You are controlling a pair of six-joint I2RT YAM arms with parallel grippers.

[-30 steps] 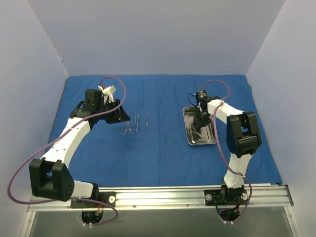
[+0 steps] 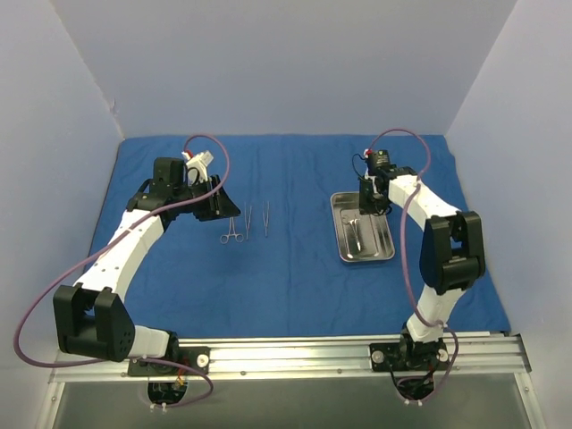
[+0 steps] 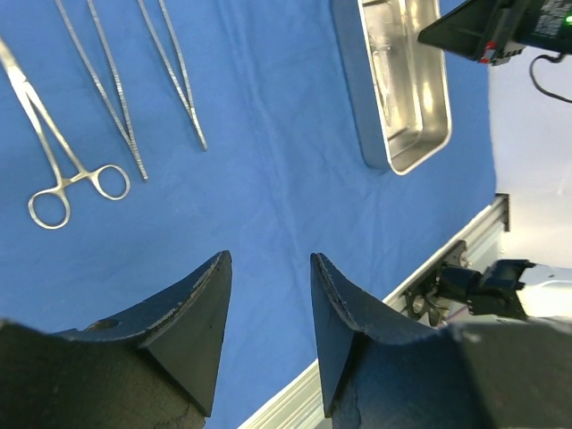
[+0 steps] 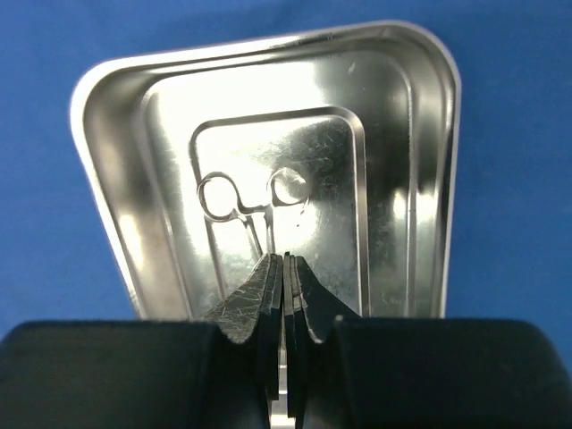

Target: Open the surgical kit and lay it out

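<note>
In the right wrist view, a metal ring-handled instrument (image 4: 270,223), scissors or forceps, lies on the floor of the steel tray (image 4: 322,232). My right gripper is above it, fingertips pressed together with nothing between them. The instrument's two rings show beyond the tips, while the fingers cover much of its shanks. My left gripper stands open and empty over the blue cloth. Left of the tray, a ring-handled clamp (image 3: 61,183) and two pairs of tweezers (image 3: 138,159) (image 3: 200,134) lie side by side, apart from each other.
Blue cloth (image 2: 295,286) covers the table, with free room between the tweezers and the tray and along the front. The tray's raised walls surround the instrument. A metal rail (image 2: 295,349) runs along the front edge, and grey walls enclose the back and sides.
The fingers of my right gripper closed at the ring-handled instrument in the tray but didn't catch it. My right gripper rose and moved back from the instrument. The tray instrument has turned to lie straighter along the tray. The left arm has shifted slightly.
</note>
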